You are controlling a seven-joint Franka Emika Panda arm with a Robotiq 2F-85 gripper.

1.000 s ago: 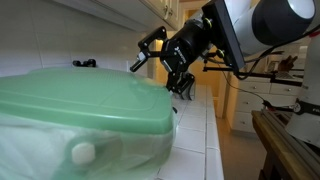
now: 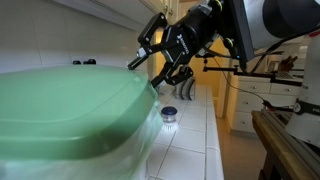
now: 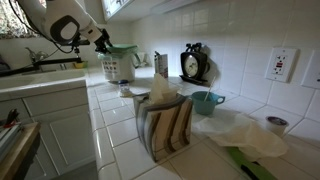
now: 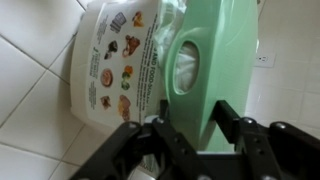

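Note:
A green lid [image 2: 75,105] fills the left of exterior view 1, with the pale wall of its tub [image 2: 100,165] below. My gripper [image 2: 143,76] is shut on the lid's edge, one finger above it and the other at its side. In the wrist view the green lid [image 4: 215,60] stands tilted off the tub [image 4: 115,65], which has food pictures printed on its side. Through the gap shows clear plastic wrap [image 4: 187,65]. Exterior view 2 has the tub [image 3: 118,68] at the counter's far end, under the lid [image 3: 122,49].
A small dark-topped jar [image 2: 169,115] stands on the tiles near the tub. Further along are a striped tissue box [image 3: 160,125], a teal bowl [image 3: 207,102], a dark clock-like stand [image 3: 195,65] and a green-handled object [image 3: 248,165]. Bare tiles [image 3: 115,120] lie along the counter's front.
The gripper has moved left and up in exterior view 1. The lid's near edge has risen with it and tilted, and the jar now shows more fully.

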